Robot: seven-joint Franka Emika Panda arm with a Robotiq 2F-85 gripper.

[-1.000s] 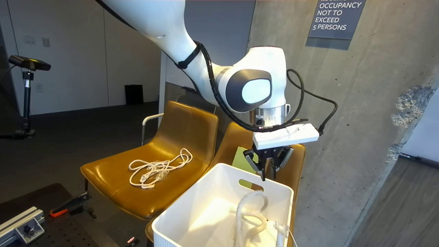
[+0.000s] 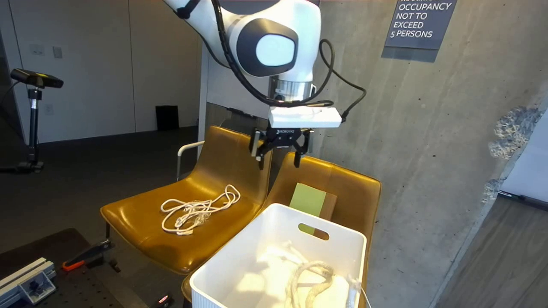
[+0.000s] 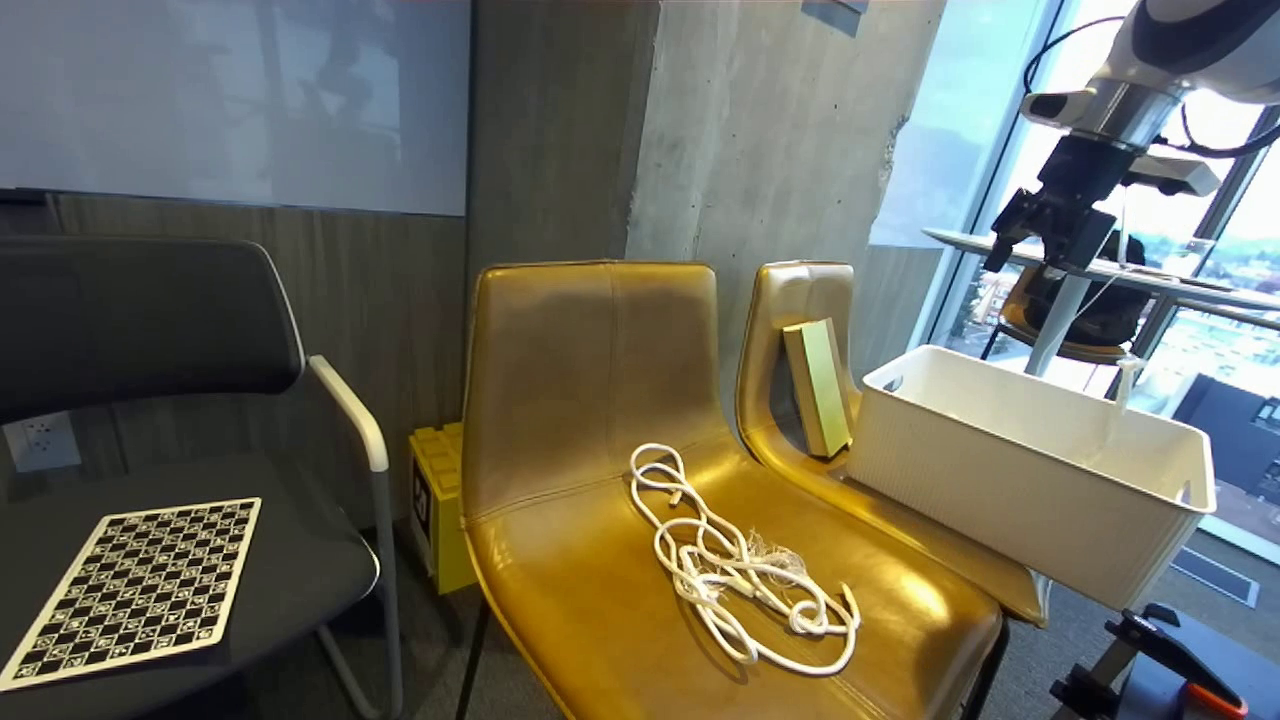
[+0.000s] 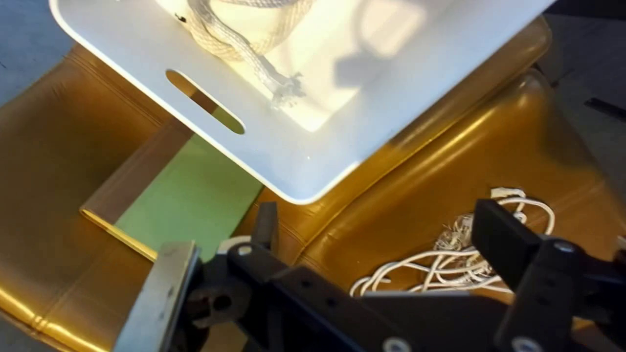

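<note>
My gripper (image 2: 278, 163) hangs above the back end of the white bin, fingers spread wide and nothing between them. Inside the bin (image 3: 1008, 492) lies a thick pale rope (image 2: 308, 279), slumped in loops toward the right side; the wrist view shows a frayed rope end (image 4: 285, 88) near one corner. A thinner white rope (image 3: 732, 564) lies in a loose tangle on the left tan chair. In the wrist view this tangle (image 4: 446, 267) appears partly behind one of my fingers (image 4: 504, 240).
A green and brown book (image 2: 308, 200) leans on the back of the right tan chair (image 2: 354, 182), behind the bin. A black chair with a checkered board (image 3: 144, 582) stands to the left in the second exterior view. Clamps (image 2: 90, 254) lie at the lower left.
My arm has risen and moved left, away from just over the bin. The gripper's fingers are wider apart now. The thick rope's raised loop has dropped lower in the bin.
</note>
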